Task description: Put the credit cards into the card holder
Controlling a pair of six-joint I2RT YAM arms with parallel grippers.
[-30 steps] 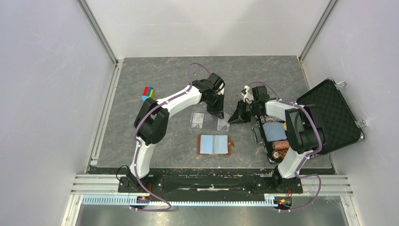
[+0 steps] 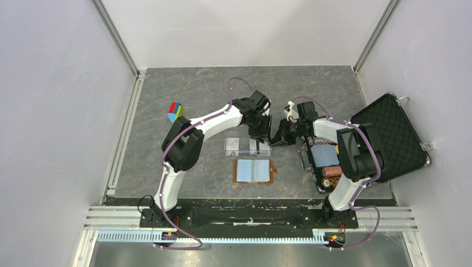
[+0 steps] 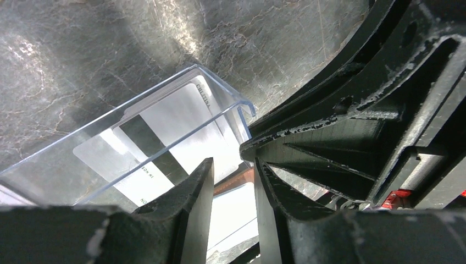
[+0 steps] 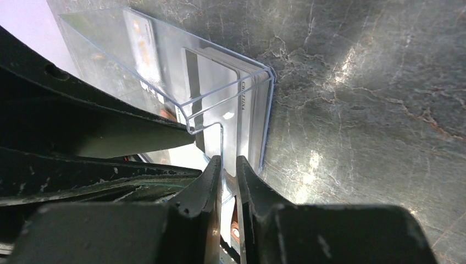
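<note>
A clear plastic case [image 2: 241, 153] lies on the table, with stacks of white cards [image 3: 195, 107] inside it, one of them with a black stripe. Below it is a brown holder [image 2: 271, 173] with pale, clear-looking leaves. Over the right part of the case my left gripper stands open, its fingers apart with nothing between them. From the right, my right gripper is shut at the end of the case, the clear wall [image 4: 221, 142] running in between its fingertips; the exact hold is partly hidden. The two grippers are very close together.
An open black case [image 2: 320, 167] filled with poker-like items sits at the right, partly beneath the right arm. A block of several colours [image 2: 175, 111] stands at the left. The table's back and left areas are otherwise free.
My left gripper has shifted slightly right and towards the front. The clear case, slanted a second ago, now lies straighter, its right card stack more to the left. The right arm has not visibly moved.
</note>
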